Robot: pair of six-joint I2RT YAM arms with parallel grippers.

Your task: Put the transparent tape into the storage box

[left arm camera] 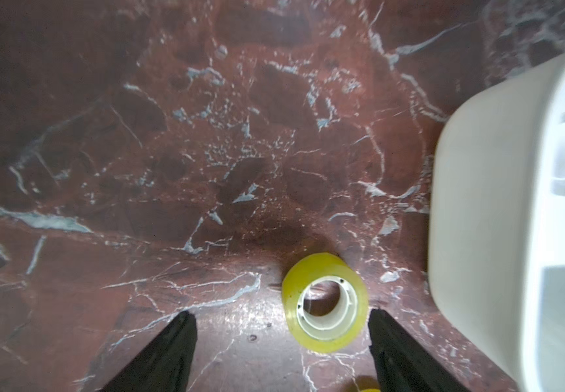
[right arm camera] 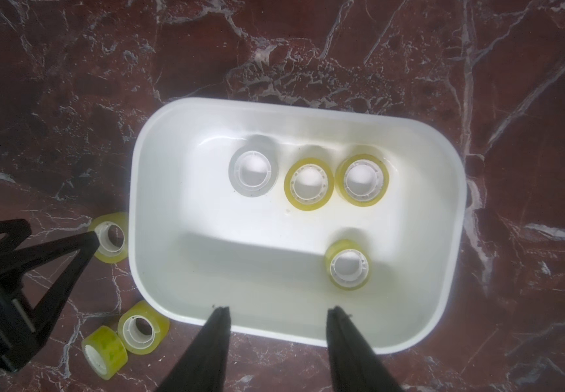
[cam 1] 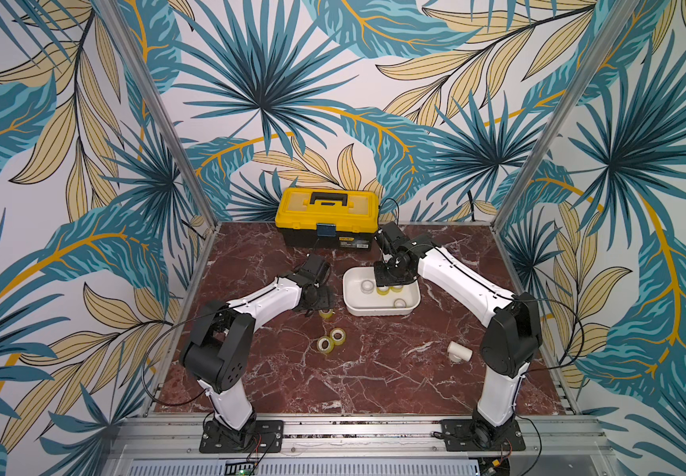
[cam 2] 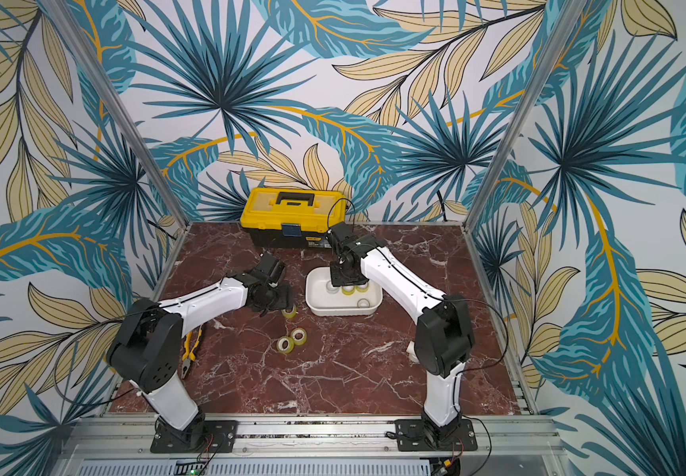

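A yellow tape roll (left arm camera: 302, 294) lies on the table just outside the white storage box (left arm camera: 478, 222), at its left side. My left gripper stands open just above that roll, nothing between its fingers. Two more rolls (right arm camera: 140, 326) (right arm camera: 102, 352) lie together nearer the front. Inside the box (right arm camera: 197, 209), in the right wrist view, are several rolls, among them a clear one (right arm camera: 236, 170) and a yellow one (right arm camera: 290, 183). My right gripper hangs open over the box's front part, holding nothing.
A yellow-and-black toolbox (cam 1: 327, 210) stands at the back. A white cylindrical object (cam 1: 459, 352) lies at the front right. Yellow-handled pliers (cam 2: 190, 349) lie at the left in the top right view. Bare table surrounds these.
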